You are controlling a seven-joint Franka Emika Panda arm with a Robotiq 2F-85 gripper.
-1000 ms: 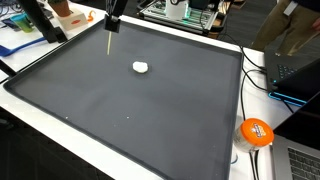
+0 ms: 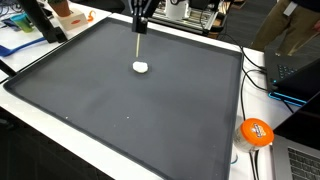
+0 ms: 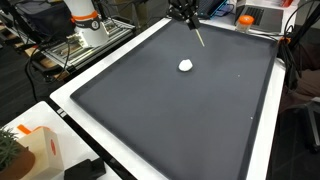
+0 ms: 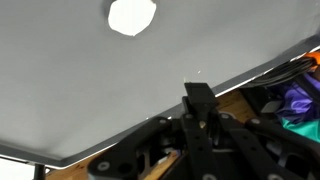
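A thin pale stick hangs down from my gripper, which is shut on its upper end. In the second exterior view, the stick slants down from the gripper over the far part of the grey tray. A small white, roundish object lies on the tray surface, just below the stick's lower end in the first exterior view; the second view shows this white object apart from the stick. From the wrist, the white object appears at the top, away from the dark fingers; the stick is hard to make out there.
The dark grey tray with a light border is otherwise bare. An orange-topped container stands beyond its right side, near a laptop. A plant pot sits at the near left in the second exterior view.
In the first exterior view, my gripper and the stick moved right to above the white object. The white object has stayed in place.
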